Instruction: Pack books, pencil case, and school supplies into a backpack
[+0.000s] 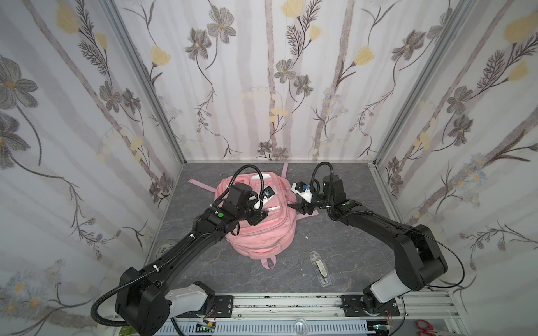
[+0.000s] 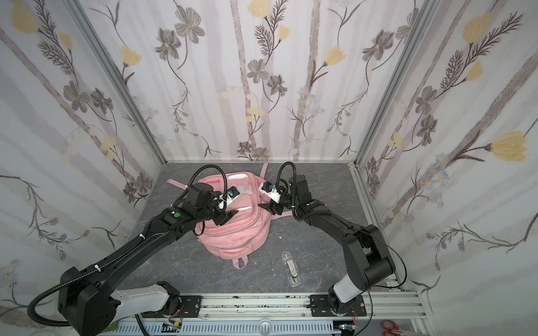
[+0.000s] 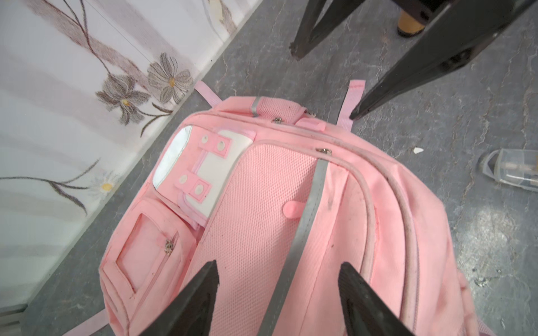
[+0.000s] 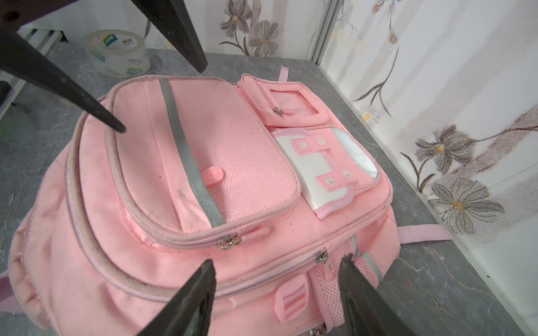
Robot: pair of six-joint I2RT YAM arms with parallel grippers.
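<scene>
A pink backpack (image 1: 257, 238) lies on its back on the grey floor, its mesh front pocket (image 3: 252, 212), zips and straps facing up in both wrist views. My left gripper (image 1: 259, 218) hangs over the middle of the bag, with its fingertips (image 3: 201, 280) apart and nothing between them. At the bag's right side is my right gripper (image 1: 297, 208), open and empty, above the zipped top edge with its pulls (image 4: 320, 257). No book or pencil case can be made out.
A clear plastic case (image 1: 320, 267) lies at front right. A tape roll (image 4: 116, 56) shows in the right wrist view. Red scissors (image 1: 424, 327) lie beyond the rail. Floor is free to the right; patterned walls enclose the area.
</scene>
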